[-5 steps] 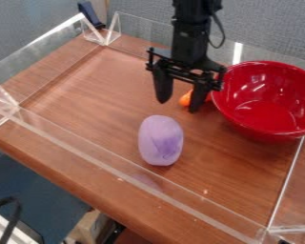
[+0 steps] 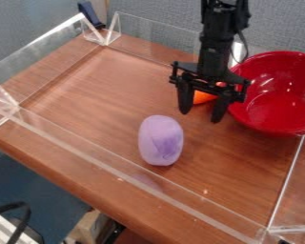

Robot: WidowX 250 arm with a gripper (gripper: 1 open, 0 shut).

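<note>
My black gripper [image 2: 202, 101] is low over the table at the back centre-right, its two fingers in front of an orange carrot-like object [image 2: 200, 95] that they partly hide. A red bowl [image 2: 276, 100] sits just right of the gripper, beside the orange object. A purple oval object [image 2: 160, 140] lies on the wooden table [image 2: 91, 95], in front of and left of the gripper.
Clear plastic walls [image 2: 28, 119] edge the table on several sides. The left half of the tabletop is bare. A grey wall stands behind.
My gripper has moved right and slightly down over the orange object, toward the red bowl. The purple object has stayed in place.
</note>
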